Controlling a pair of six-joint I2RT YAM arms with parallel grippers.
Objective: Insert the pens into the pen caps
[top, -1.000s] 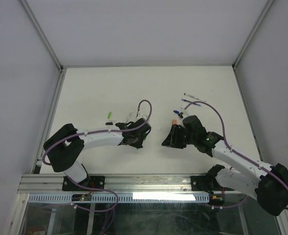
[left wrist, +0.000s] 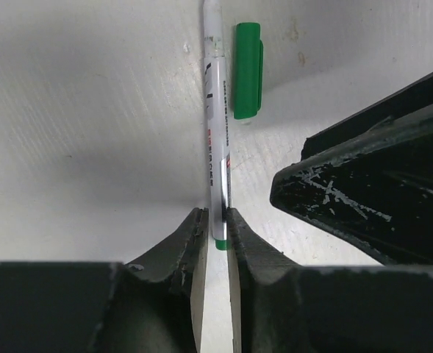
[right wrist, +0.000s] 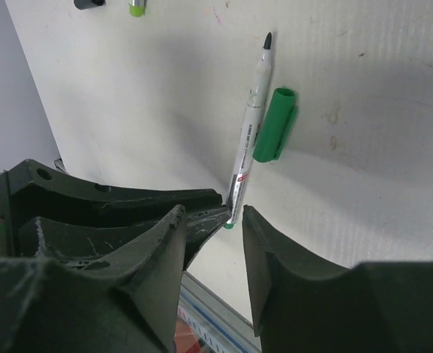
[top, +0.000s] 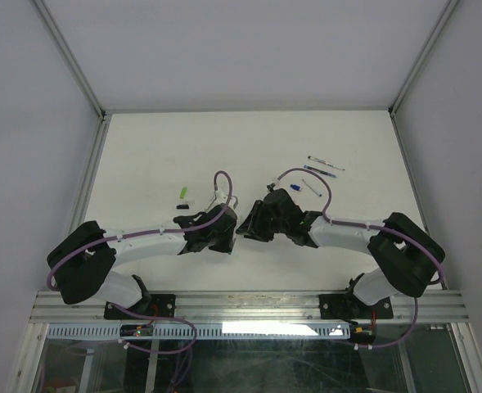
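In the left wrist view a white pen with a green end lies on the table, and a green cap lies beside its upper part. My left gripper is low at the pen's green end, fingers part open around it; whether it grips is unclear. The right wrist view shows the pen's dark tip and the cap. My right gripper is part open above the table, short of the cap, with nothing clearly held. The other arm reaches into each wrist view.
More pens and a blue cap lie at the back right. A light green cap and a black one lie at the left. The back of the table is otherwise clear.
My right arm has moved left, close to the left gripper and the pen. My left gripper has shifted slightly left from where it was a second ago.
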